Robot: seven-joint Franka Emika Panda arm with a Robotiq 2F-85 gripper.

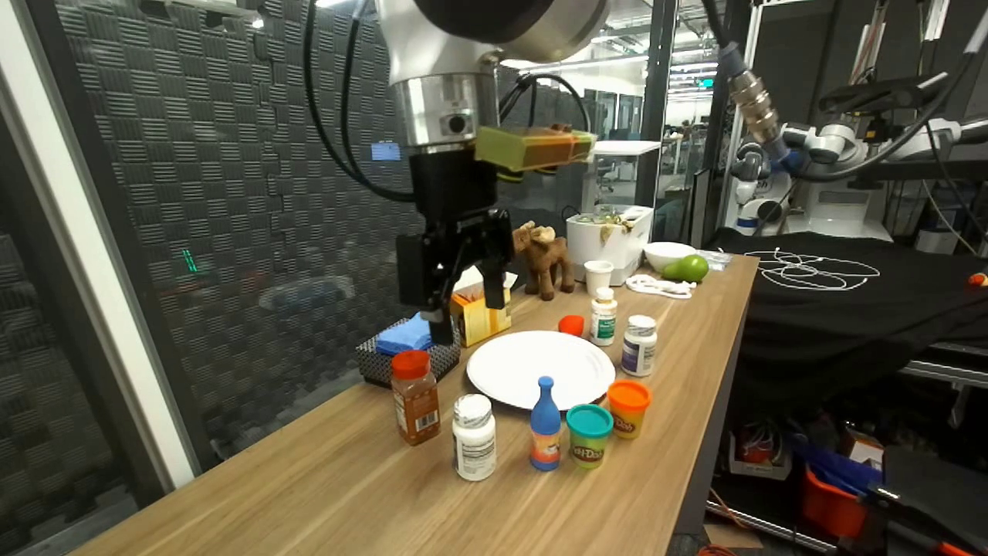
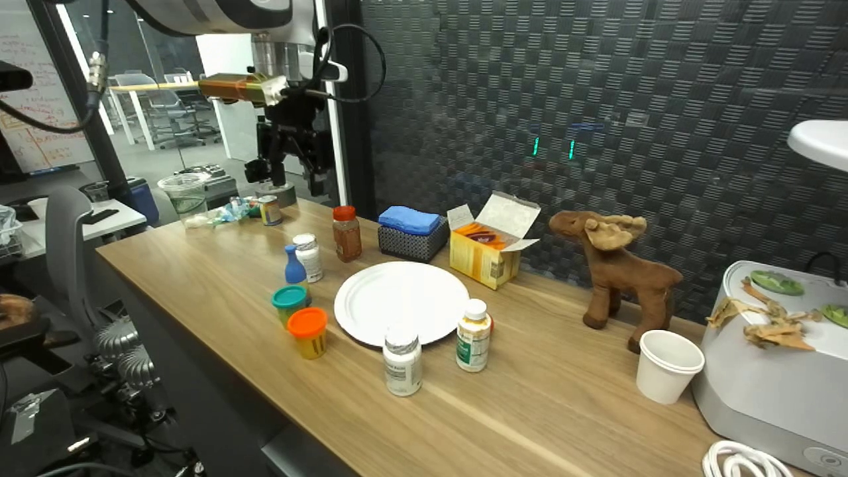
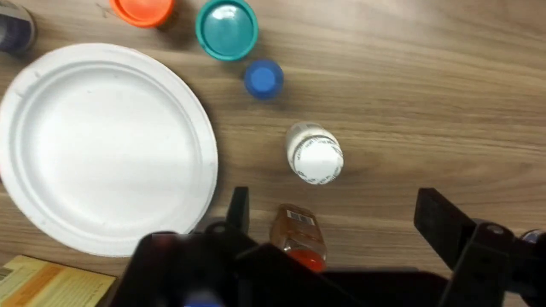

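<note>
My gripper (image 1: pixel 470 320) hangs open above the table, its fingers wide apart with nothing between them. In the wrist view, a spice jar (image 3: pixel 298 233) with a red lid shows in the gap between the fingertips, well below them. A white-capped bottle (image 3: pixel 318 159) stands just beyond that gap. Farther along are a blue bottle (image 3: pixel 264 79), a teal-lidded Play-Doh tub (image 3: pixel 226 30) and an orange-lidded tub (image 3: pixel 143 9). The white plate (image 3: pixel 107 148) lies empty to their left. All these upright items are visible around the plate (image 2: pixel 401 301) in exterior view 2.
Behind the plate sit a mesh basket with a blue cloth (image 2: pixel 409 220) and an open yellow box (image 2: pixel 485 253). Two more white-capped bottles, one of them this green-labelled bottle (image 2: pixel 474 337), stand past the plate. A plush moose (image 2: pixel 616 270) and paper cup (image 2: pixel 668 366) are farther along.
</note>
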